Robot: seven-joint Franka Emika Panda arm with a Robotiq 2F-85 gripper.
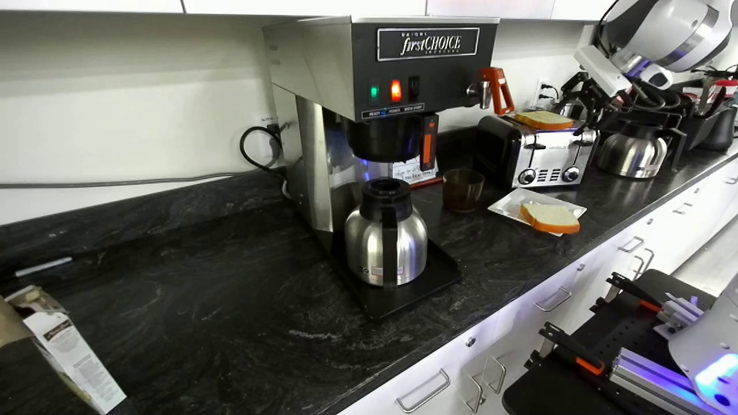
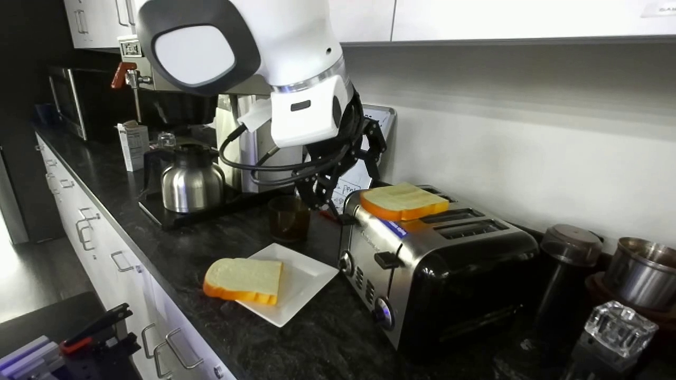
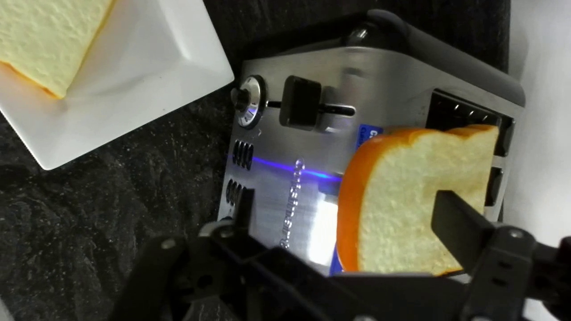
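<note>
My gripper is open above the toaster, its two fingers wide apart with nothing held. One slice of bread (image 3: 423, 198) lies flat across the top of the silver toaster (image 3: 305, 176), partly over its slots. In the wrist view the right finger (image 3: 460, 227) overlaps that slice, while the left finger (image 3: 244, 214) appears over the toaster's front side; whether either touches cannot be told. A second slice (image 2: 244, 278) rests on a white square plate (image 2: 304, 285), hanging over its edge. In exterior view 1 the gripper is small and partly lost against dark things behind it.
A brown glass (image 1: 462, 191) stands between the toaster and the coffee maker (image 1: 318, 69), which has a steel carafe (image 1: 387, 242) under it. Jars and a metal pot (image 2: 646, 269) sit close by the toaster's far end. Dark counter is clear in front of the plate.
</note>
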